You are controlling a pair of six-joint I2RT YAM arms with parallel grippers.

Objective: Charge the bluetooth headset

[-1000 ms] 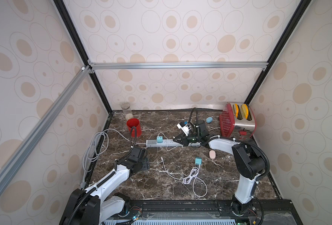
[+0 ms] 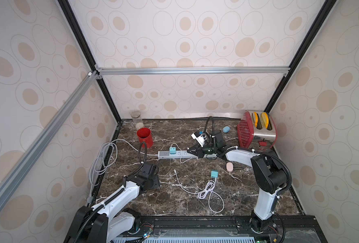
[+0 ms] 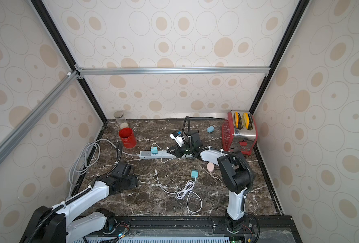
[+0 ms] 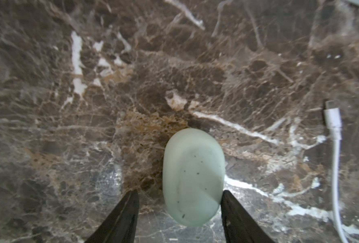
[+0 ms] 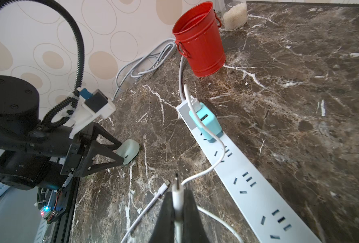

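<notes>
A pale green headset case (image 4: 193,174) lies on the dark marble table, between the fingers of my left gripper. That gripper is part open; its right finger is at the case's edge, while a gap shows on the left. From the side, the case (image 5: 129,151) appears at the left fingertips. My right gripper is shut on a white charging cable's plug (image 5: 177,187), held tip up above the power strip (image 5: 246,186). This cable (image 5: 207,168) runs from a turquoise adapter (image 5: 207,119) plugged into the strip.
A second turquoise adapter (image 2: 214,173) with a coiled white cable (image 2: 207,189) lies in front. A pink case (image 2: 229,166) and a blue case (image 2: 226,129) sit to the right, near a red toaster (image 2: 258,131). A red bucket (image 2: 145,136) stands at back left.
My left gripper has shifted slightly toward the table's front and left. The right arm stays where it was, over the power strip.
</notes>
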